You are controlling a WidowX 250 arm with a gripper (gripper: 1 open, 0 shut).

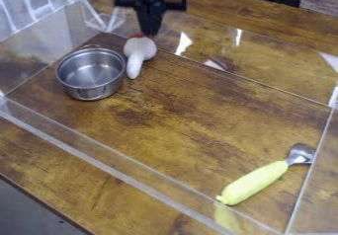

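Note:
My gripper (148, 4) is raised at the top of the view, dark and blurred, above a pale elongated object (137, 56) with a rounded upper end, which lies just right of a steel pot (91, 75). Nothing shows held in the gripper, though its fingers are too blurred to tell apart. A pale yellow-handled scoop (264, 177) with a metal head lies at the lower right.
Clear low plastic walls (119, 150) border the wooden work surface (199, 120). The middle is bare. A brick-patterned wall with white lines (27, 12) stands at the upper left.

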